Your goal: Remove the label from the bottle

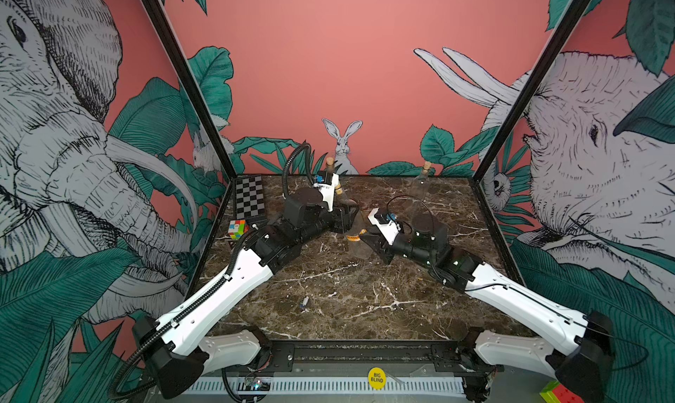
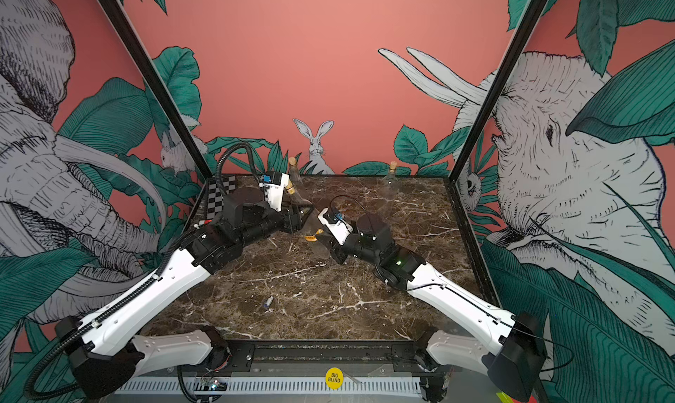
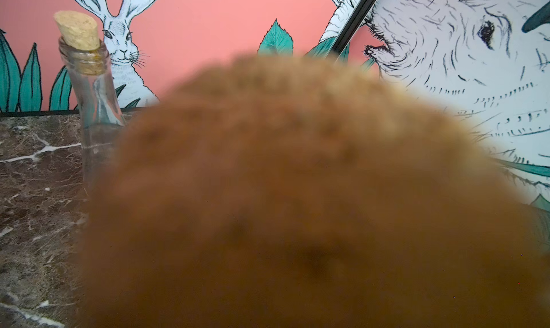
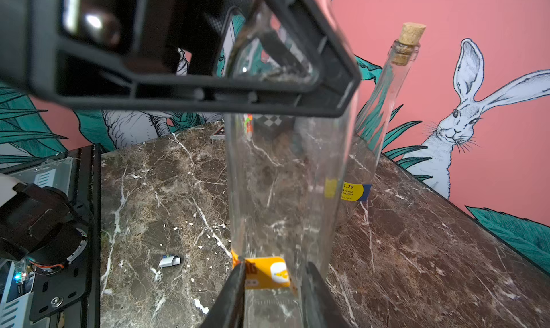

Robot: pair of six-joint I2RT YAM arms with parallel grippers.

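A clear glass bottle (image 4: 286,202) with an orange label (image 4: 266,270) leans between the grippers over the table's middle. My left gripper (image 1: 349,216) is shut on its upper part; in the left wrist view the blurred cork (image 3: 312,202) fills much of the frame. My right gripper is at the bottle's lower end, its two fingertips part open on either side of the orange label. Whether they touch it is hard to tell.
Corked bottles (image 2: 391,174) (image 3: 94,93) stand at the back, one with a yellow label (image 4: 355,191). A checkered board (image 1: 249,195) and coloured cube (image 1: 236,228) lie left. The front table is mostly clear, with a small scrap (image 4: 169,260).
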